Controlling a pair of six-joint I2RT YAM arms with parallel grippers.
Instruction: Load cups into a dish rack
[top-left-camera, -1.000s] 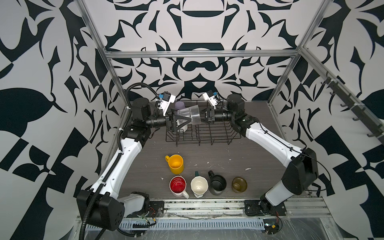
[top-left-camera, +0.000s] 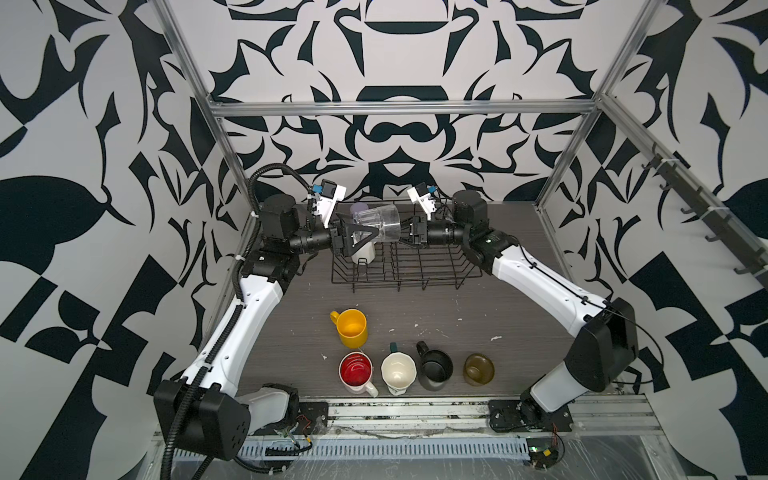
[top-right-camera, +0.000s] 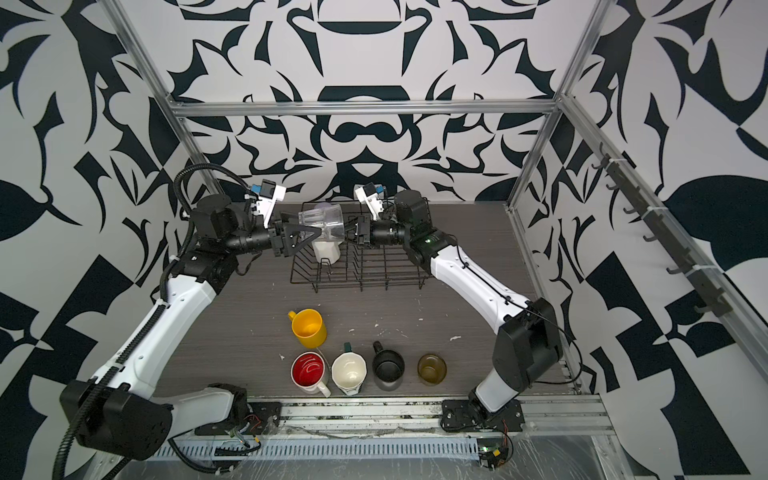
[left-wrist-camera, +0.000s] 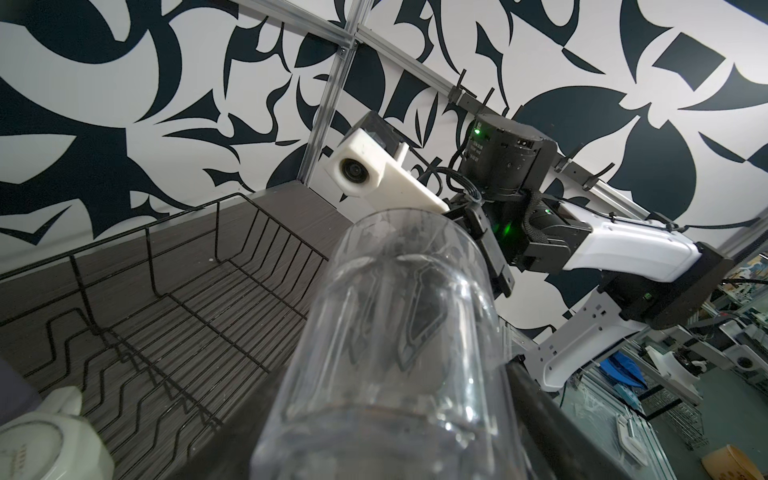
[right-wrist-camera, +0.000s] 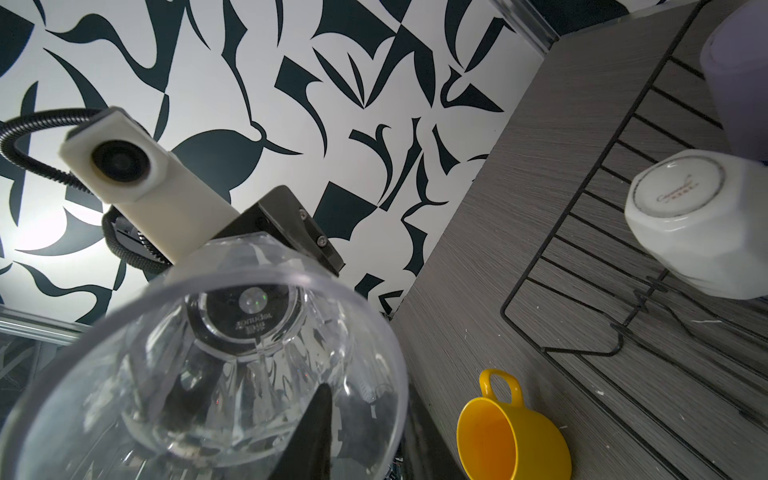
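Note:
A clear cup (top-left-camera: 387, 224) is held sideways above the black wire dish rack (top-left-camera: 424, 281), my left gripper (top-left-camera: 374, 233) shut around its base end. From the other side, my right gripper (top-left-camera: 405, 232) stands open at the cup's rim. In the right wrist view its dark fingers (right-wrist-camera: 428, 440) straddle the near wall, one seeming to be inside the mouth. Upside down at the rack's left sits a white cup (right-wrist-camera: 704, 224), with a purple cup (right-wrist-camera: 740, 88) behind it. In front stand a yellow mug (top-left-camera: 351, 329), red-lined mug (top-left-camera: 356, 369), cream mug (top-left-camera: 398, 371), black mug (top-left-camera: 436, 368) and brown glass (top-left-camera: 478, 369).
The middle and right of the rack are empty. Bare table (top-left-camera: 472, 320) lies between the rack and the front cups. A rail with hooks (top-left-camera: 704, 212) runs along the right wall. Both grippers are close together above the rack.
The clear cup and my left gripper have shifted slightly left and changed tilt a little. My right arm has moved only marginally. The cups on the table are unchanged.

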